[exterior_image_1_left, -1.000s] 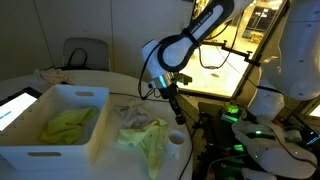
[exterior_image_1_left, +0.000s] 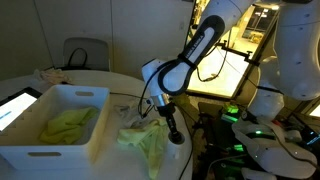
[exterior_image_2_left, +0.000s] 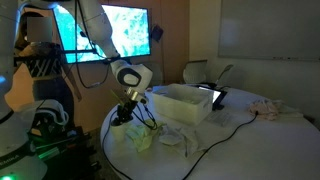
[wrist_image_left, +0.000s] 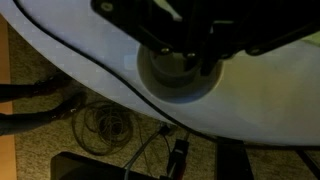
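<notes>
A white cup (exterior_image_1_left: 172, 149) stands near the front edge of the table. My gripper (exterior_image_1_left: 174, 136) points down at its top, dark against the cup's mouth. From the wrist, the round mouth of the cup (wrist_image_left: 178, 98) opens below the black fingers (wrist_image_left: 208, 68), which cover part of its far side. The fingers look shut, but the picture is too dark to make out what is between them. Seen from the other side, the gripper (exterior_image_2_left: 121, 118) is low over the table's near end, with the white cup just below it.
Behind the cup lie a light-green cloth (exterior_image_1_left: 152, 147) and a greyish cloth (exterior_image_2_left: 178, 138). A white box (exterior_image_1_left: 50, 151) holding a green cloth (exterior_image_1_left: 66, 126) stands to the left. A black cable (exterior_image_2_left: 218, 143) crosses the table.
My gripper has come down and slightly leftward, from above the cup to its mouth. The cup and the cloths look unmoved.
</notes>
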